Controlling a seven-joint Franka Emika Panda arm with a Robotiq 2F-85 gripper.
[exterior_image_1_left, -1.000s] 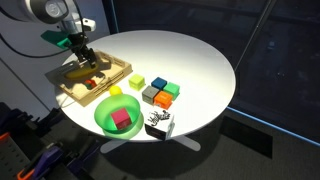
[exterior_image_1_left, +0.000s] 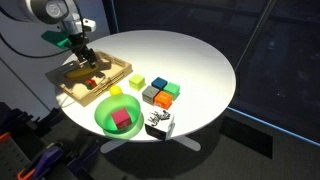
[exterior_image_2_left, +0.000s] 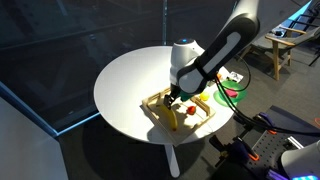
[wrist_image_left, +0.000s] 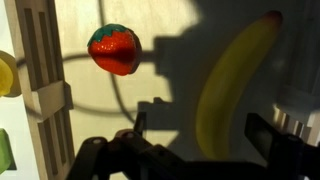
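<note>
In the wrist view my gripper is open, its two dark fingers standing apart on either side of the lower part of a yellow banana (wrist_image_left: 232, 82). Whether the fingers touch the banana cannot be made out. A red strawberry (wrist_image_left: 114, 50) lies to the banana's left. Both rest inside a shallow wooden tray (exterior_image_1_left: 118, 72) on the white table. Exterior view 2 shows the banana (exterior_image_2_left: 172, 119) below the gripper, with the strawberry (exterior_image_2_left: 191, 111) beside it.
A green bowl (exterior_image_1_left: 104, 120) holding a red block (exterior_image_1_left: 121, 119) stands near the tray, with a yellow lemon (exterior_image_1_left: 116, 92) by it. Several coloured blocks and a white box (exterior_image_1_left: 159, 124) sit further right. The table's far right side is clear. A chair stands in the background of exterior view 2.
</note>
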